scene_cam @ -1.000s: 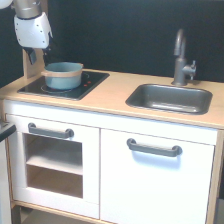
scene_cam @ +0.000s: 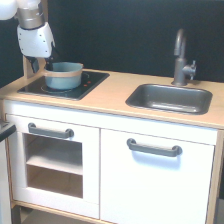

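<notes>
A blue-grey pot (scene_cam: 64, 77) sits on the black stovetop (scene_cam: 93, 79) at the left of a toy kitchen. My gripper (scene_cam: 44, 64), below the white arm (scene_cam: 36, 41), is low at the pot's rear left edge, its dark fingers close to the rim. It is too small and dark to make out how far apart the fingers stand, or whether they touch the pot.
The metal sink (scene_cam: 170, 99) with its dark faucet (scene_cam: 181, 57) is at the right. Bare wooden counter (scene_cam: 114, 94) lies between stove and sink. Below are a windowed oven door (scene_cam: 50, 129) and a white cabinet door (scene_cam: 150, 185), both with grey handles.
The arm and gripper have come down and slightly to the right, nearer the pot. The pot stays on the stove with no clear shift.
</notes>
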